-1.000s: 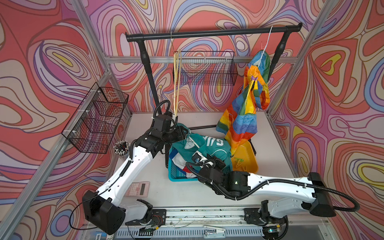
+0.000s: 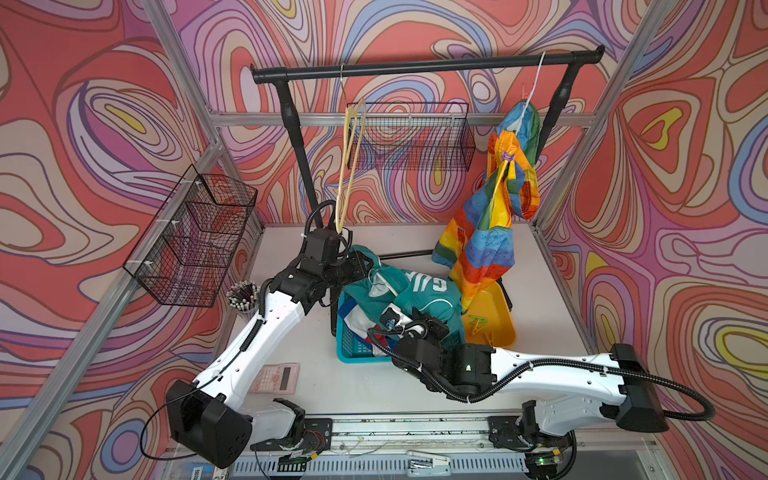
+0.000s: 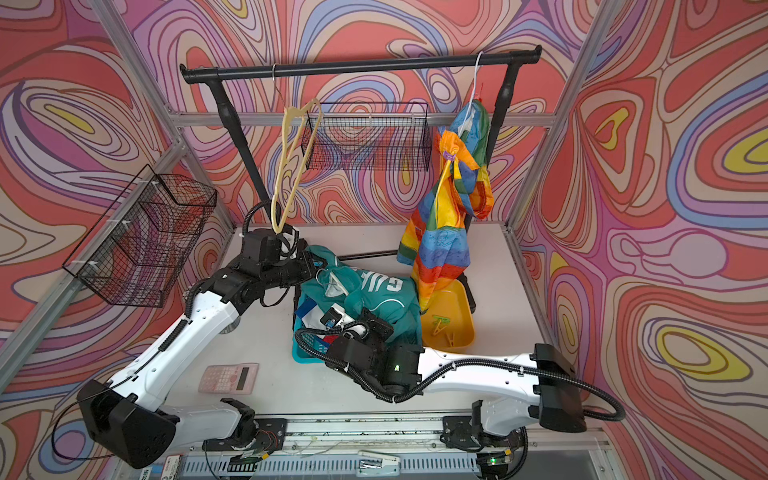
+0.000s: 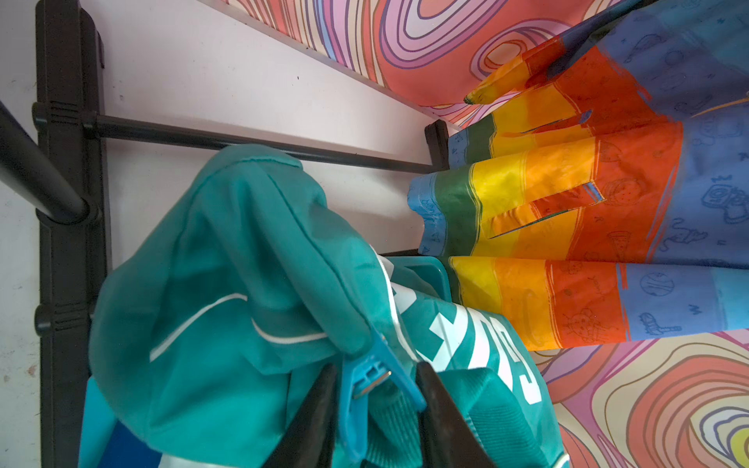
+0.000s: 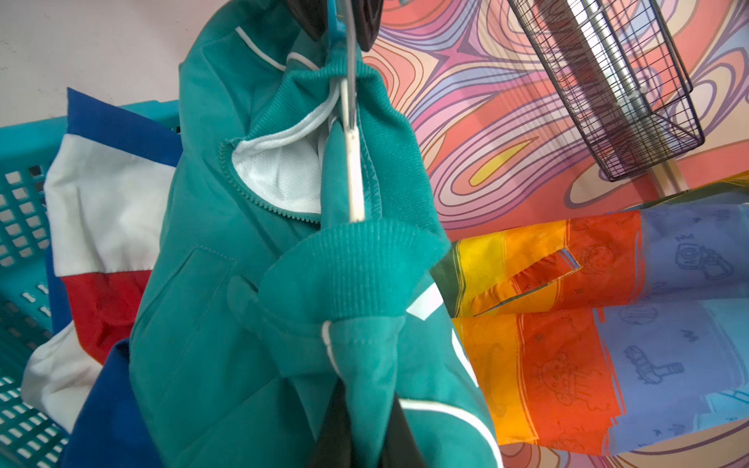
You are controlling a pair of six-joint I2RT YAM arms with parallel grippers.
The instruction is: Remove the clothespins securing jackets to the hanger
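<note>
A teal jacket (image 2: 432, 296) lies heaped over the blue basket. In the left wrist view a blue clothespin (image 4: 355, 421) is on its teal cloth, handles spread. My left gripper stands part open, its fingers on either side of those handles; firm contact is unclear. My right gripper is shut on a gathered fold of the teal jacket below its ribbed cuff (image 5: 351, 273). A pale rod (image 5: 355, 171), perhaps part of a hanger, runs from the cloth toward the left gripper. No clothespin shows between the right fingers.
Under the jacket is the blue basket (image 5: 23, 199) with other clothes. A yellow tray (image 2: 496, 324) holding a green clothespin (image 2: 477, 321) stands to the right. Rainbow cloth (image 2: 488, 240) and pale wooden hangers (image 2: 349, 160) hang from the black rail (image 2: 424, 69).
The hanging wooden hangers have swung left and turned, showing more of their spread. Both arms have shifted only slightly, the right one a little to the left. The jacket looks unmoved.
</note>
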